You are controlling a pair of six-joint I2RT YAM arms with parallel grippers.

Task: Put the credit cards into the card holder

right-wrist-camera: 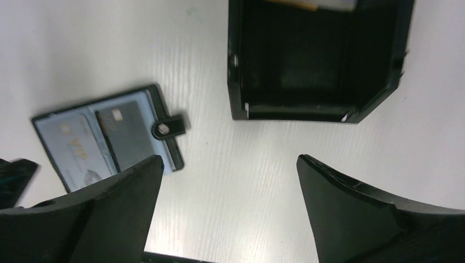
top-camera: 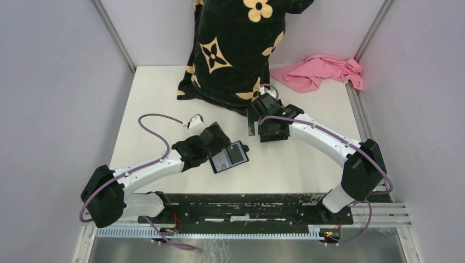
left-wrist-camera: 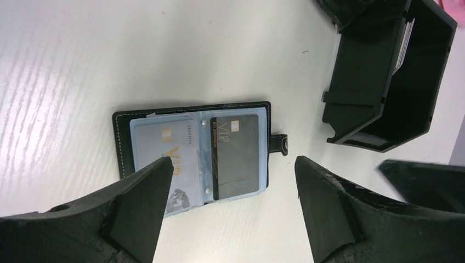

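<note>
The open card holder [left-wrist-camera: 125, 143] lies on the table, a light VIP card [left-wrist-camera: 164, 142] and a dark VIP card [left-wrist-camera: 236, 153] in its clear pockets, its strap pointing right. My left gripper is above the holder with fingers apart and nothing between them. My right gripper stands open and empty over bare table, near a black box [right-wrist-camera: 290, 112] that has white cards in it.
A black patterned cloth [top-camera: 230, 49] hangs at the back, with a pink cloth [top-camera: 312, 71] at the back right. The table [top-camera: 148, 98] is clear at left and along the front right.
</note>
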